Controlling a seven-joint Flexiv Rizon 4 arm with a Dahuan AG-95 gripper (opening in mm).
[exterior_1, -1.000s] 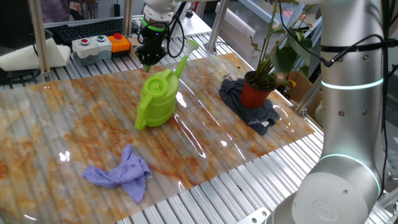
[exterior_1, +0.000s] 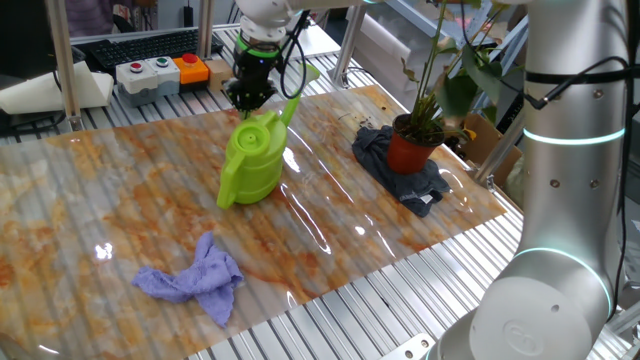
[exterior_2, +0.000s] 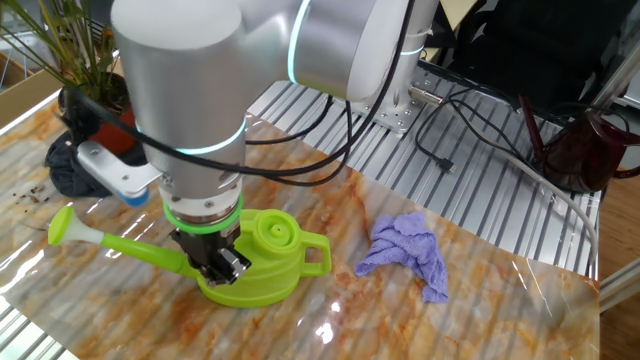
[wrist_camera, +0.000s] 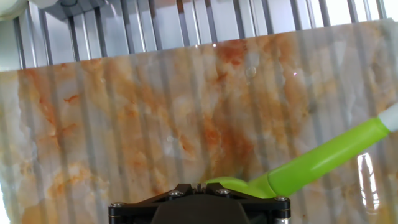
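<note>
A light green watering can (exterior_1: 255, 160) stands upright on the marble-patterned sheet (exterior_1: 90, 210). In exterior view 2 its spout (exterior_2: 140, 249) points left and its handle (exterior_2: 318, 255) right. My gripper (exterior_1: 245, 108) hangs just behind the can's body, near the base of the spout. From exterior view 2 the gripper (exterior_2: 235, 272) overlaps the can, so contact cannot be judged there. The wrist view shows the gripper with its fingertips together and nothing visible between them. Part of the green spout (wrist_camera: 329, 158) runs off to the right beside it.
A crumpled purple cloth (exterior_1: 200, 279) lies at the front left. On a dark cloth (exterior_1: 415, 190) to the right sits a potted plant (exterior_1: 408, 152). Button boxes (exterior_1: 150, 80) line the back edge. Bare sheet lies between the can and the purple cloth.
My gripper has shifted slightly to the right and down in exterior view 1, closer to the can. The can, cloth and plant have stayed put.
</note>
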